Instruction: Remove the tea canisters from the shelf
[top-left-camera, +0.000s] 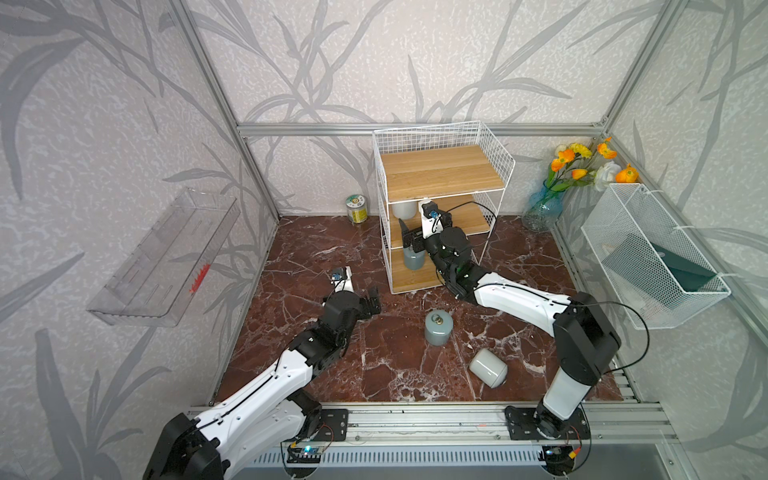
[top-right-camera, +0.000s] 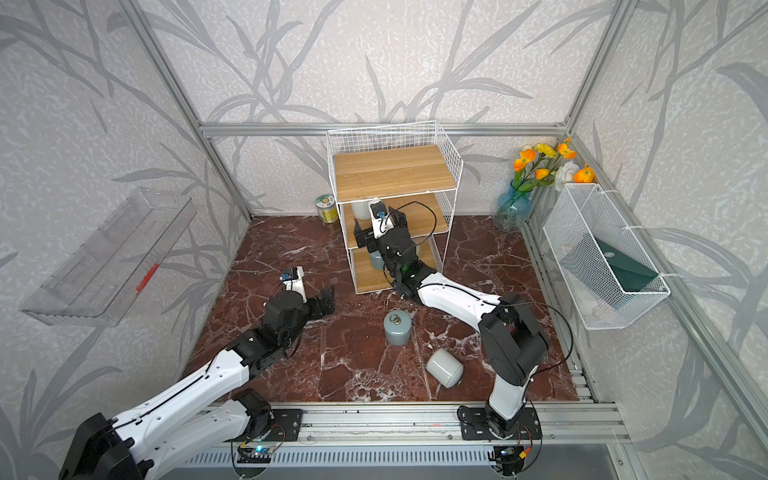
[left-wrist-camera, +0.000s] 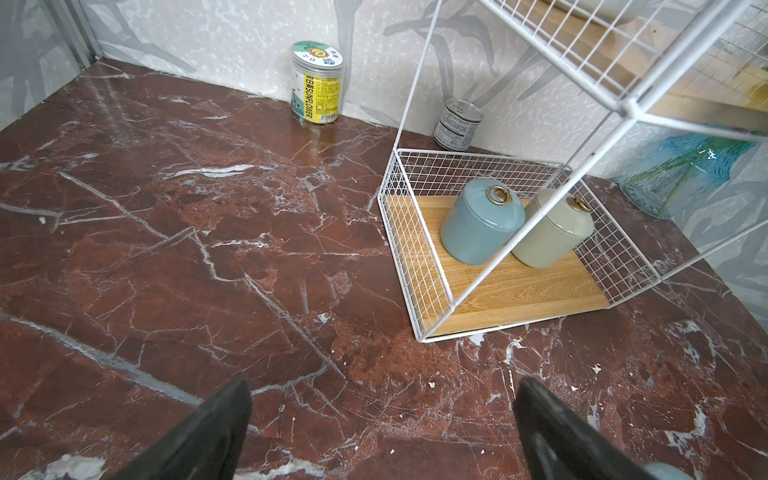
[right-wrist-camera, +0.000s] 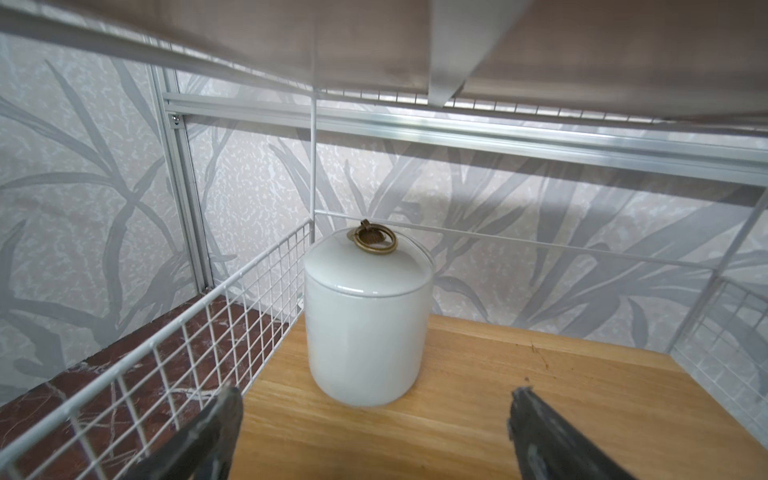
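A white canister with a brass ring (right-wrist-camera: 364, 336) stands on the middle wooden board (right-wrist-camera: 560, 376) of the wire shelf. My right gripper, open and empty, is at that level, just short of the canister. A blue canister (left-wrist-camera: 478, 228) and a cream canister (left-wrist-camera: 552, 240) stand on the bottom board. Out on the marble, a grey-blue canister (top-left-camera: 438, 329) stands upright and a pale one (top-left-camera: 488, 368) lies on its side. My left gripper hangs open over the table, left of the shelf's front.
A yellow-labelled tin (left-wrist-camera: 317, 96) and a smaller tin (left-wrist-camera: 456, 128) stand by the back wall. A flower vase (top-left-camera: 544, 204) is right of the shelf. A clear tray (top-left-camera: 164, 256) and a mesh basket (top-left-camera: 640, 240) hang at the sides. The table's left part is clear.
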